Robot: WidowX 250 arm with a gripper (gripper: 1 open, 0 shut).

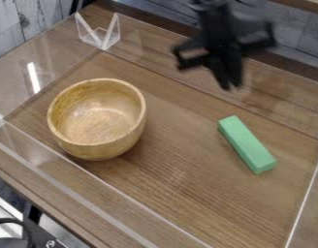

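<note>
My gripper [193,73] hangs at the top right of the camera view, dark and above the back part of the wooden table, apart from the objects. It looks shut, with nothing visible between its fingers. A round wooden bowl [97,143] stands at the left. A green block [246,143] lies flat at the right, below and to the right of my gripper.
A small clear wire-like or plastic item [100,31] stands at the back left. The wooden table [169,194] is bare in the middle and front. A black cable lies at the bottom left corner.
</note>
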